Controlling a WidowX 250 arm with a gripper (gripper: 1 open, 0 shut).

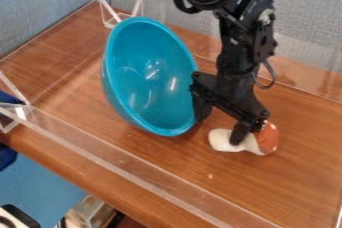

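My black gripper (226, 112) reaches down from the top of the view, its two fingers apart, open. One finger is at the rim of a large teal bowl (140, 77); the other is over a white and orange object shaped like a mushroom (229, 140), which lies on the wooden surface below. Whether either finger touches them is hard to tell. The bowl is tilted on its side, its inside facing the camera.
The wooden table (187, 185) is clear in the front. Transparent low walls run along its edges. At the lower left, outside the table, are blue and dark items, partly cut off.
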